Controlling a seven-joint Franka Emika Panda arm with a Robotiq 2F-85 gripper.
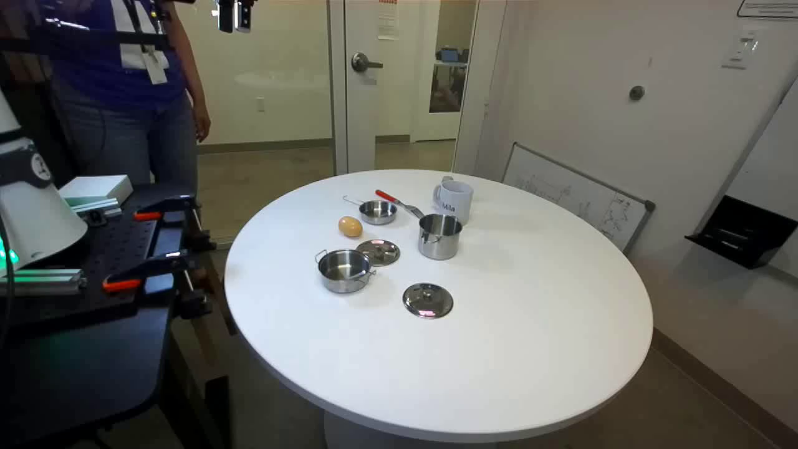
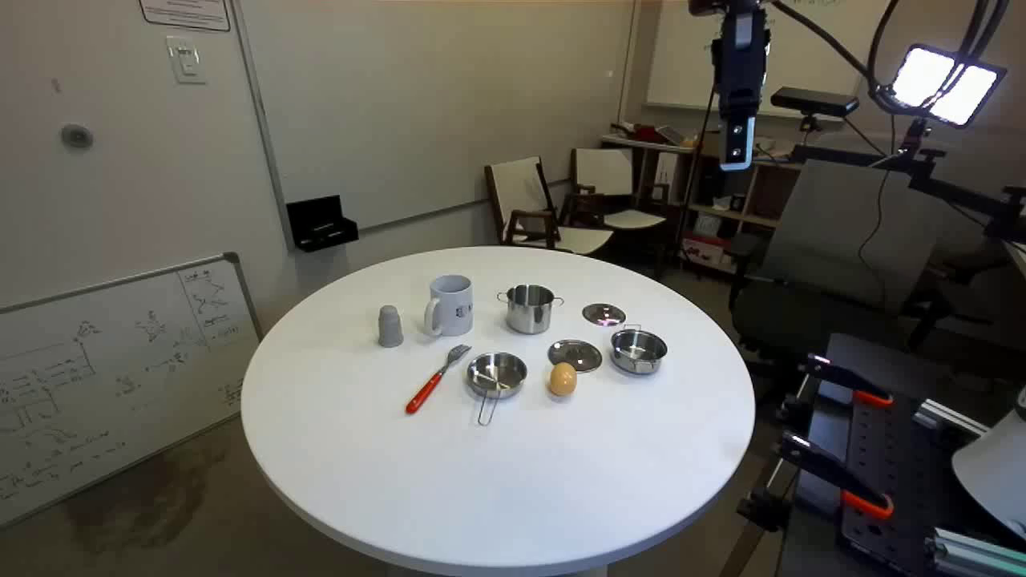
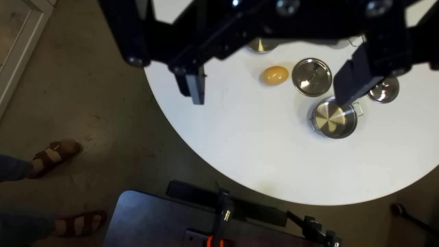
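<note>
My gripper is open high above the round white table, its fingers wide apart and empty. In exterior view 2 the gripper (image 2: pixel 737 159) hangs well over the table's far right side. On the table lie a brown egg (image 2: pixel 563 379), a small pan (image 2: pixel 496 374) with a wire handle, a shallow two-handled pot (image 2: pixel 639 351) and a taller pot (image 2: pixel 530 309). Two shiny lids (image 2: pixel 575 355) (image 2: pixel 603 314) rest flat near the pots. A red-handled fork (image 2: pixel 438 381) lies beside a white mug (image 2: pixel 450 306) and a small grey shaker-like object (image 2: pixel 389 327).
The near part of the table (image 1: pixel 479 366) is bare in exterior view 1. A dark bench with orange-tipped clamps (image 1: pixel 149 277) stands at the left, by the robot's base (image 1: pixel 33 187). Behind it a person (image 1: pixel 127 97) is standing. A whiteboard (image 1: pixel 576 191) leans against the wall.
</note>
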